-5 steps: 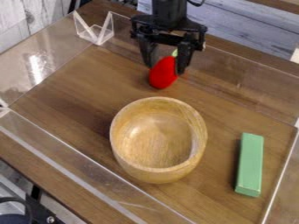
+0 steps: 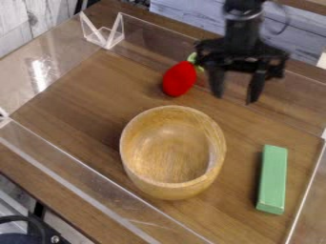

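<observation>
My gripper (image 2: 237, 69) is blurred at the upper right of the camera view, open, its dark fingers spread, above the table a little to the right of a red object (image 2: 178, 78). A green leafy bit (image 2: 193, 59) shows behind the red object. A wooden bowl (image 2: 173, 152) stands empty at the centre front, and a green block (image 2: 272, 178) lies to its right.
The wooden table (image 2: 76, 114) has clear plastic walls along its edges. A clear plastic piece (image 2: 105, 30) is at the back left corner. The left of the table is bare.
My gripper has moved right from over the red object to a spot beside it. The red object and the other things look to be in the same places.
</observation>
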